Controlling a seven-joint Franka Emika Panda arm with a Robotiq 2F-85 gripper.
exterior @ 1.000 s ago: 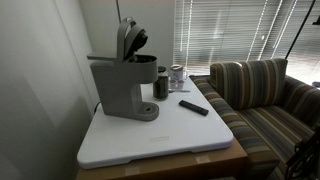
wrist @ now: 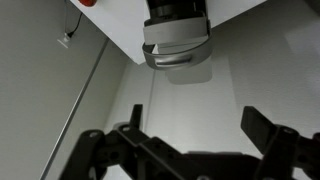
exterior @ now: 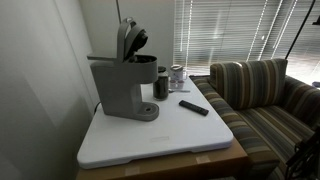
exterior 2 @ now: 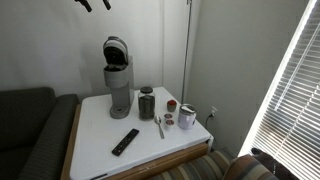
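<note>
My gripper is open and empty, its two dark fingers spread wide in the wrist view. In exterior view 2 the black fingertips (exterior 2: 107, 4) poke in at the top edge, above the grey coffee maker (exterior 2: 118, 88). The coffee maker (exterior: 122, 88) stands upright on the white table with its lid (exterior 2: 115, 50) raised. From the wrist camera, its top with a silvery handle-like rim (wrist: 178, 52) shows beyond the fingers, apart from them. A dark jar (exterior 2: 147, 104) and a pale mug (exterior 2: 187, 117) stand to its right in exterior view 2.
The white table (exterior 2: 90, 140) also bears a black remote (exterior 2: 125, 142), a spoon (exterior 2: 159, 128), a small cup (exterior 2: 168, 120) and a red-topped container (exterior 2: 172, 105). A striped armchair (exterior: 250, 85) stands beside it. The table's front stretch (exterior: 150, 140) is clear.
</note>
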